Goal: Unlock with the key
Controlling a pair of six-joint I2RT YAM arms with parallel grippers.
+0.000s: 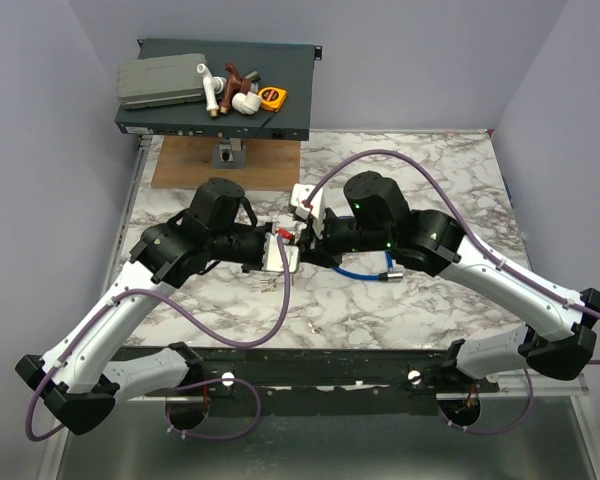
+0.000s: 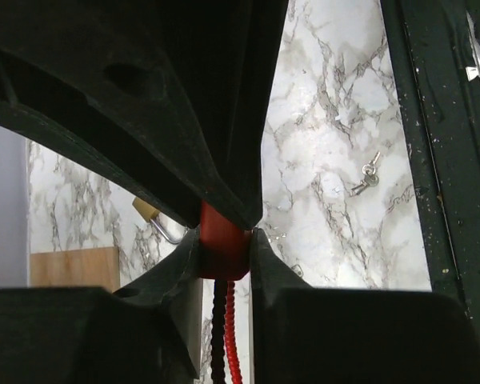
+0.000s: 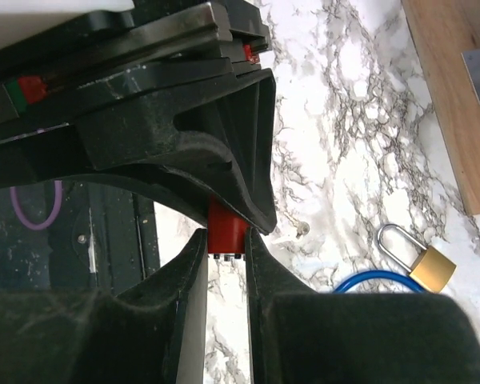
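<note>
My left gripper is shut on a red plug with a red wire and a black wire. My right gripper is shut on a red piece as well. The two grippers meet over the mid worktop, largely hiding what they hold. A brass padlock with a steel shackle lies on the marble, also partly visible in the left wrist view. Small keys lie on the marble near the front edge.
A wooden board with a metal bracket stands at the back left, under a shelf holding a case, fittings and a tape measure. A blue hose lies right of the grippers. Marble is clear at the right and front.
</note>
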